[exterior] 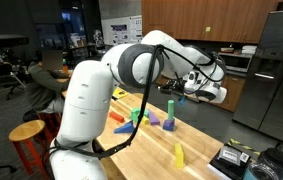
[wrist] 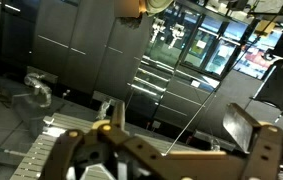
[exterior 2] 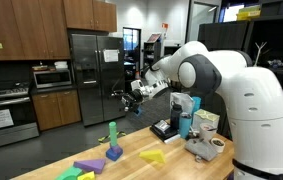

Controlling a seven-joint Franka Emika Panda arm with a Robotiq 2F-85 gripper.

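My gripper is open; in the wrist view its two fingers stand wide apart with nothing between them. It is raised above the table, tilted to face outward rather than straight down. Below it, in exterior view 1, a green cylinder (exterior: pixel 171 110) stands upright on a blue block (exterior: pixel 168 125), clear of the fingers. Exterior view 2 also shows the green cylinder (exterior 2: pixel 113 134) resting on its blue block (exterior 2: pixel 113 153). A purple triangular block (exterior: pixel 154 118) lies to the left of this stack in exterior view 1.
A yellow block (exterior: pixel 179 155) lies alone toward the table's front. Blue (exterior: pixel 126 128), orange (exterior: pixel 116 116) and green blocks are gathered at the left. A black box (exterior: pixel 230 160) and dark round containers (exterior: pixel 272 160) occupy the right end. Bare wood surrounds the yellow block.
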